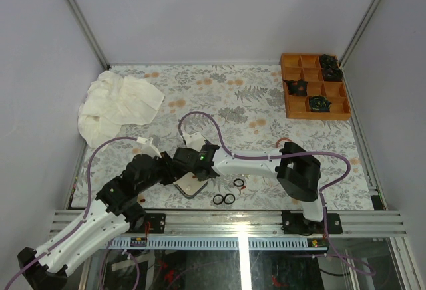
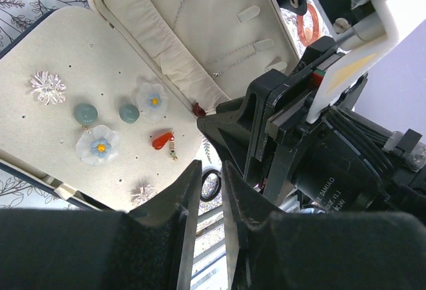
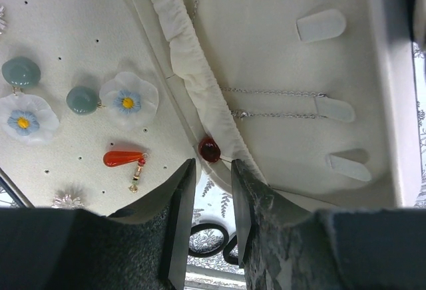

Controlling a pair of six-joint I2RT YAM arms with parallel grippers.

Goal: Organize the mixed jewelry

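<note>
An open jewelry case [image 2: 73, 157] lies under both grippers. Its padded panel holds flower earrings [image 3: 24, 122], a red drop earring [image 3: 123, 157] and silver flowers [image 2: 47, 87]; necklace chains [image 3: 279, 115] lie in the other half, past a fabric pouch [image 3: 193, 70]. My right gripper is part open over the hinge, just below a dark red piece [image 3: 209, 149]; whether it touches it is unclear. My left gripper has its fingers close together at the case's lower side; what is between them is hidden.
A wooden compartment tray [image 1: 313, 110] with dark pouches stands at back right. A white cloth [image 1: 120, 104] lies at left. Black rings [image 1: 229, 198] lie on the table near the case. The back middle is clear.
</note>
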